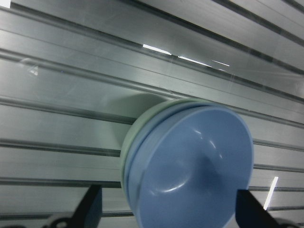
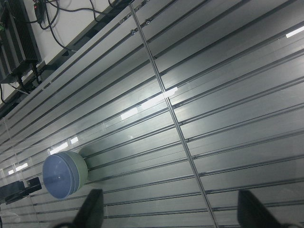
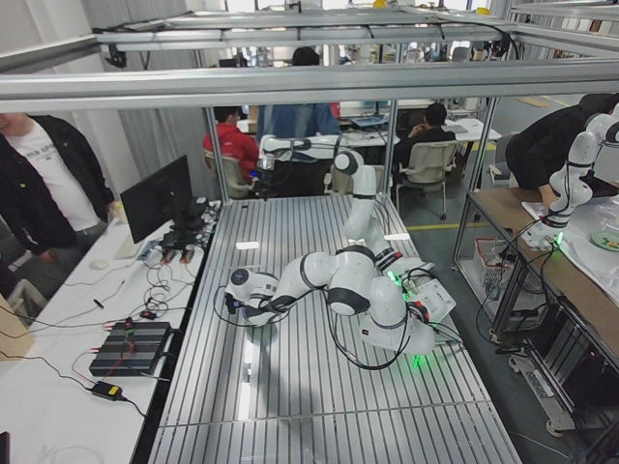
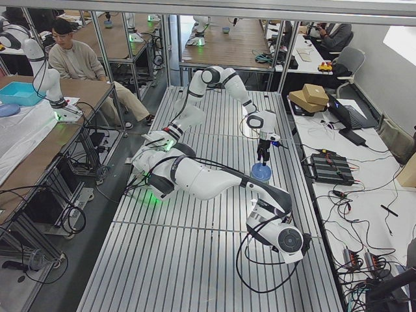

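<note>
A stack of cups or bowls [image 4: 261,173], blue inside a pale green outer one [image 1: 190,175], stands on the slatted metal table [image 4: 169,260]. My left gripper is directly over it, open, with its fingers either side of the stack; whether they touch it is unclear. The stack is mostly hidden by the arm in the camera left view. My right gripper is open above bare slats, with the stack to its left in the right wrist view.
A side desk with a black power box [image 4: 331,168], cables and a monitor [image 3: 155,198] runs along one edge. Another bench with a robot arm [image 3: 571,184] is on the other side. Much of the table is clear. People sit or stand around it.
</note>
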